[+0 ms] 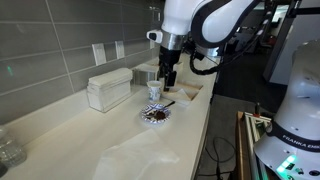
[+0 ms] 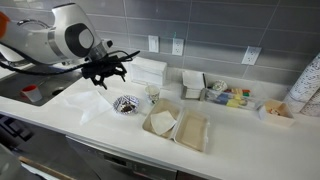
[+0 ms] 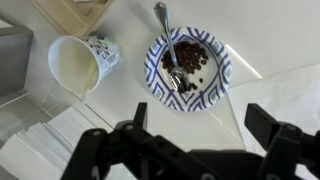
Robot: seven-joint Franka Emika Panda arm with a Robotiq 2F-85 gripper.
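Observation:
A small bowl (image 3: 219, 84) with a blue and white patterned rim holds dark beans, and a metal spoon (image 3: 171, 40) rests in it, its handle over the rim. Beside it is a white cup (image 3: 75, 66) with a printed pattern, pale inside; in exterior view 1 the cup (image 1: 154, 91) stands upright behind the bowl (image 1: 155, 116). My gripper is open, its two fingers far apart and nothing between them. Exterior view 2 has the gripper (image 2: 115, 79) above the counter, left of the cup (image 2: 153, 93) and higher than the bowl (image 2: 125, 103).
Open boxes (image 2: 191, 130) lie right of the bowl. A white dispenser (image 2: 149, 72) stands by the wall, with an open clear tray of packets (image 2: 229, 97) farther right. A white cloth or paper (image 1: 136, 158) lies flat at the front. Right of the boxes, the counter holds a small box of items and a stack of cups.

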